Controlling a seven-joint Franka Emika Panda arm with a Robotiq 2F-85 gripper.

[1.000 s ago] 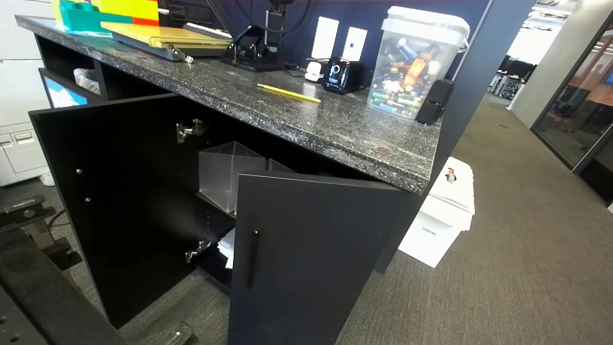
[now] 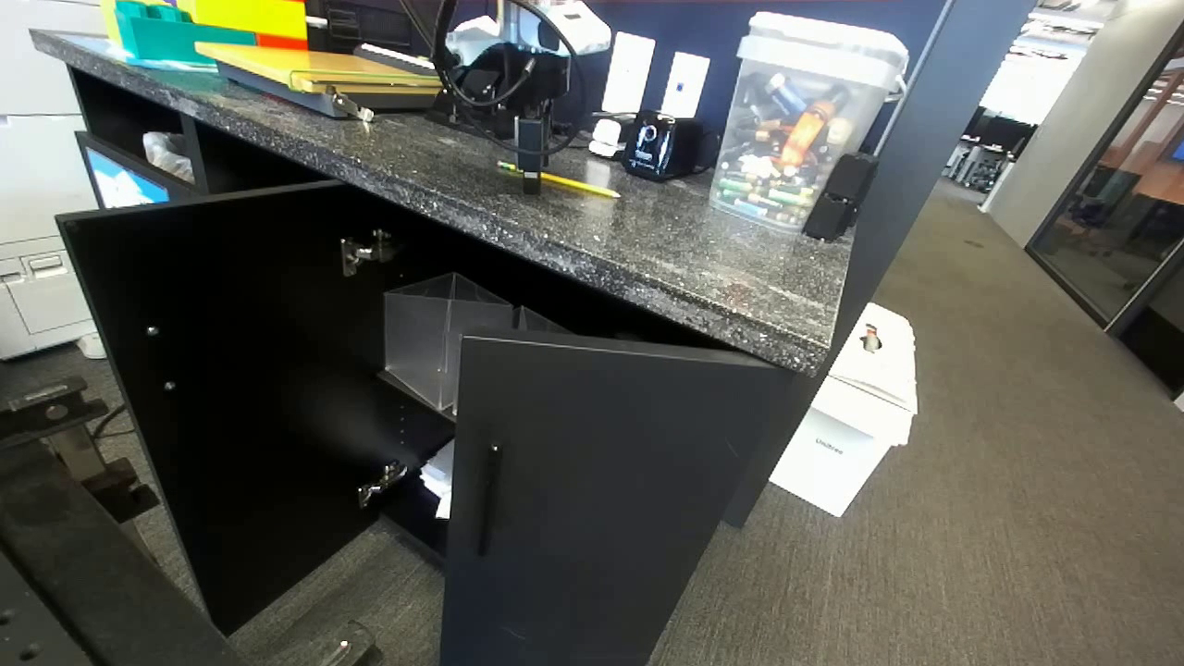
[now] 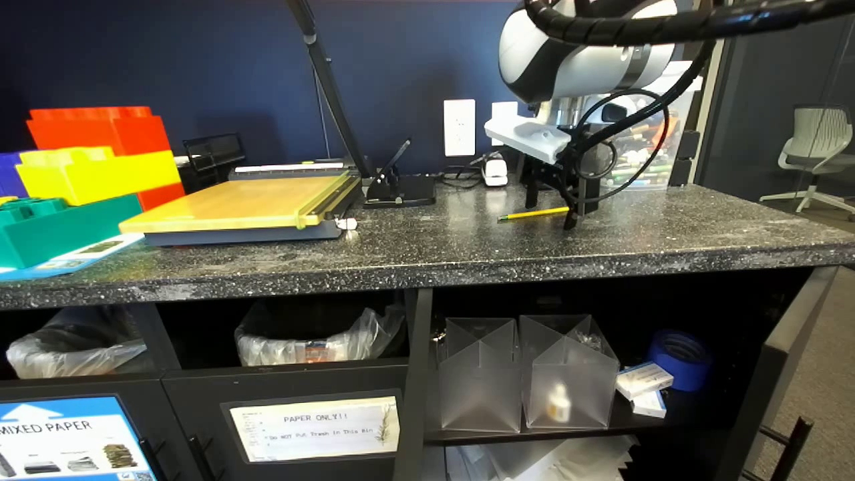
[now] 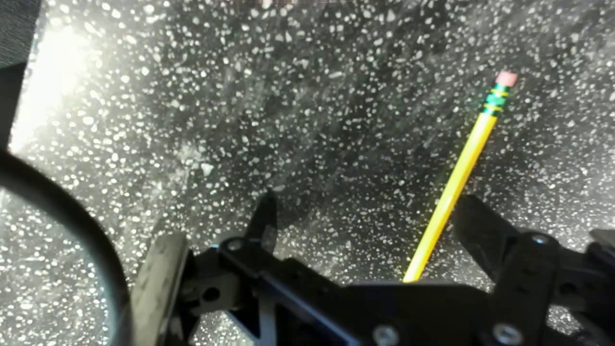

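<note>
A yellow pencil (image 4: 455,181) with a green band and pink eraser lies on the speckled black countertop (image 4: 323,115). My gripper is open low over the counter, its two fingers set wide apart. In the wrist view the pencil runs at a slant through the gap, close beside the right-hand finger (image 4: 475,225); whether they touch is unclear. The gripper body covers the pencil's lower end there. From the front, the pencil (image 3: 529,214) shows with its right end partly behind a finger (image 3: 572,215).
A clear tub of batteries (image 2: 783,128) stands right of the arm, near a small black device (image 2: 662,146). The paper cutter (image 3: 248,204) and large toy bricks (image 3: 96,172) occupy the left. Below, the open cupboard holds translucent bins (image 3: 481,377). Counter in front of the pencil is clear.
The gripper has come down from above the counter to the pencil. The pencil appears to lie where it did before.
</note>
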